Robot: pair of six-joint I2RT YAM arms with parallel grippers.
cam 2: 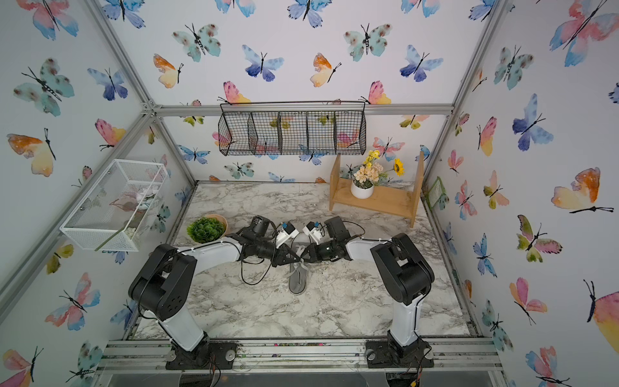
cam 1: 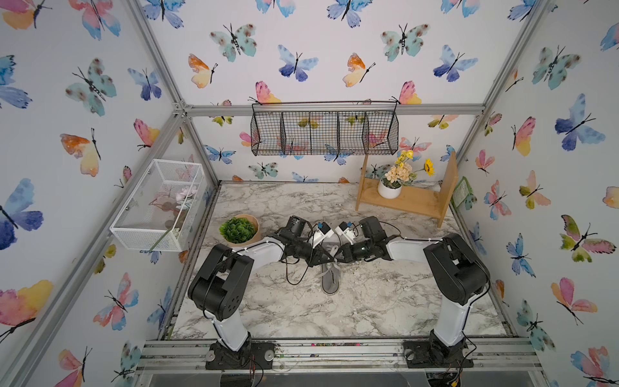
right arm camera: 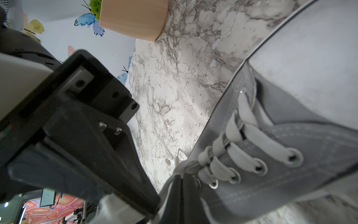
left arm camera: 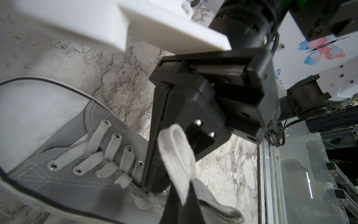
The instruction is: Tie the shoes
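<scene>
A grey low-top shoe (cam 1: 330, 281) with a white toe cap and pale flat laces (right arm camera: 244, 138) sits mid-table, toe toward the back wall. Above its upper lacing, the two grippers nearly meet. My left gripper is shut on a shoelace loop (left arm camera: 175, 156), which sticks up from its fingertips. Right beside that loop, my right gripper is shut, with nothing showing between its fingers; its tips are low over the shoe's top eyelets. How the lace runs beneath the tips is hidden by the grippers.
A wooden bowl of greenery (cam 1: 239, 229) stands behind the left arm. At the back right is a wooden shelf (cam 1: 403, 199) with a flower pot (cam 1: 388, 189). Bare marble tabletop (cam 1: 387, 296) surrounds the shoe's front half.
</scene>
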